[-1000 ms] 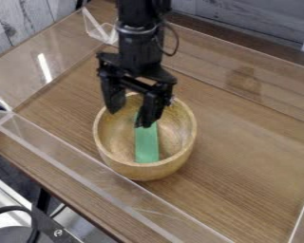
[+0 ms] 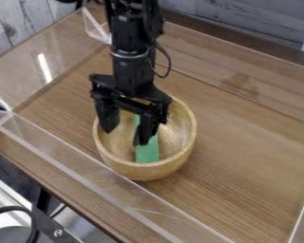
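My black gripper [image 2: 126, 121] reaches down from the top into a round tan bowl [image 2: 160, 167] on the wooden table. Its two fingers stand apart, one over the bowl's left side and the other toward its right. A green oblong object [image 2: 147, 148] lies upright in view inside the bowl, below the gripper and partly hidden by it. I see nothing held between the fingers.
Bare wooden table [image 2: 250, 133] spans the right side and the upper left. Clear tape or plastic runs along the lower left edge, where dark cables lie. A pale panelled surface is at the top left corner.
The gripper has shifted slightly left and down over the bowl. The bowl and green object look about where they were.
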